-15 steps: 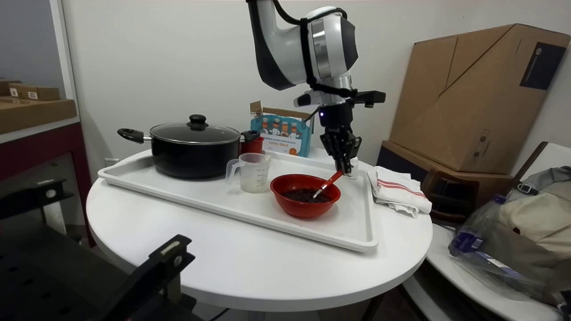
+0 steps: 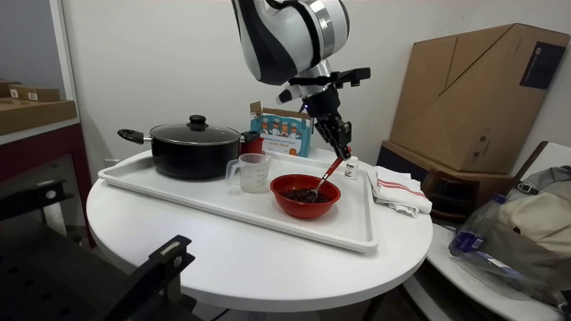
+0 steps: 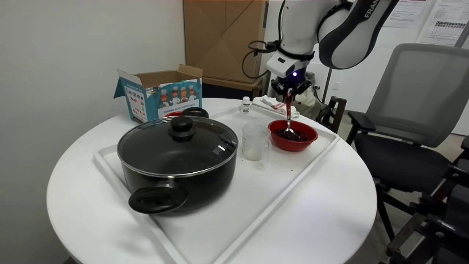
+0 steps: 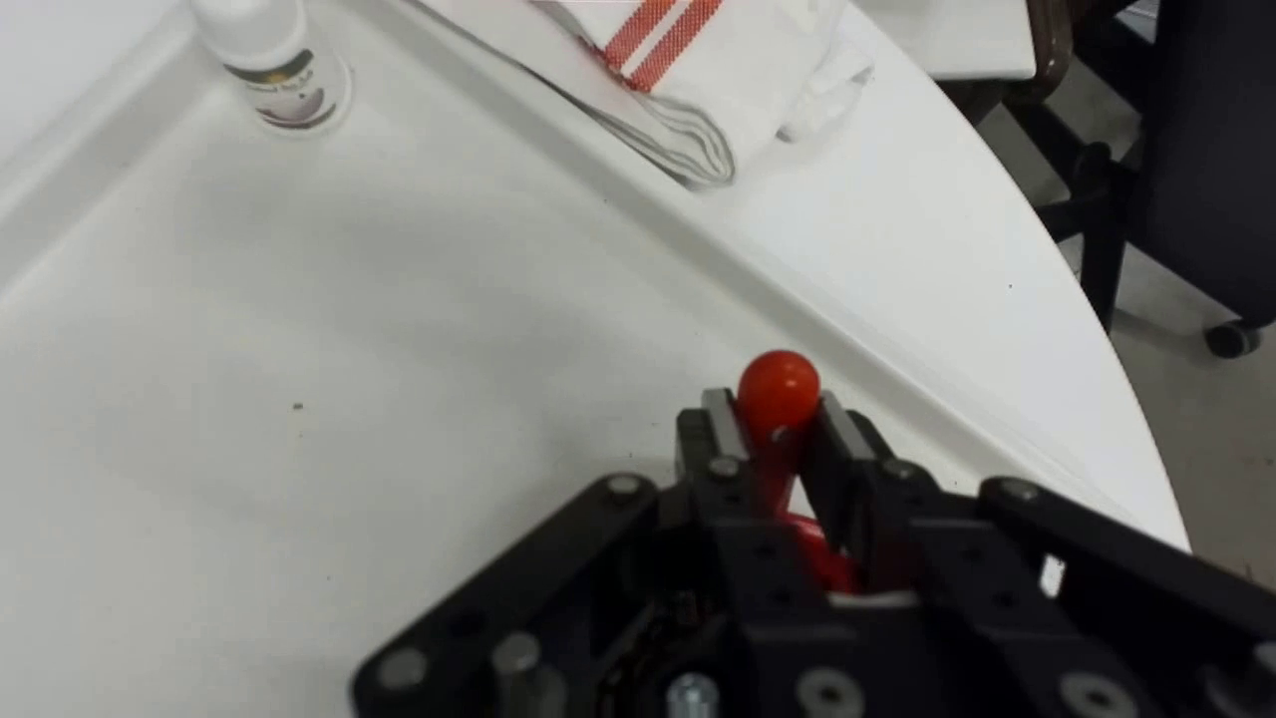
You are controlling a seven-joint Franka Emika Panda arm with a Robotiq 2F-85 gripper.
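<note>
My gripper is shut on the red handle of a spoon (image 2: 333, 168), whose rounded red end sticks out between the fingers in the wrist view. In exterior view 2 the spoon (image 3: 288, 110) hangs nearly upright, its metal end down at the dark contents of the red bowl (image 3: 293, 146). The bowl (image 2: 304, 211) rests on the white tray. Dark small pieces (image 2: 299, 194) fill its lower part; the spoon's tip shows at their surface, and whether any lie on it I cannot tell.
A clear measuring cup (image 2: 254, 174) stands left of the bowl, and a lidded black pot (image 2: 195, 155) farther left. Behind the bowl are a small white bottle (image 2: 351, 168) and a printed box (image 2: 283, 132). A folded towel (image 2: 399, 190) lies right of the tray (image 2: 342, 243).
My gripper has risen and shifted slightly left, tilting more. The spoon has come up with it, so more of its metal part shows above the bowl's contents. The bowl stays put.
</note>
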